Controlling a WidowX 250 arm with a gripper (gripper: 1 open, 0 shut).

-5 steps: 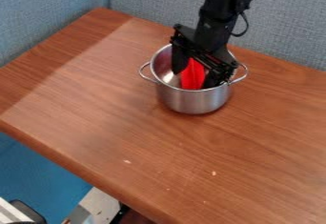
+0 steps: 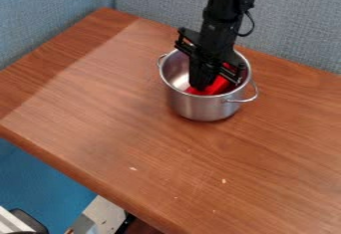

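Observation:
A steel pot with two side handles stands on the wooden table toward the back, right of centre. My black gripper reaches down into it from above, shut. Inside the pot is a red object, partly hidden behind the gripper. Whether anything is between my fingertips cannot be seen.
The wooden table is clear to the left, front and right of the pot. Grey-blue padded walls stand along the back and left. Some equipment lies off the table at the lower left.
Over the last second the pot has turned, its right handle now lower, and the red object inside shows less behind my gripper, which has shifted slightly.

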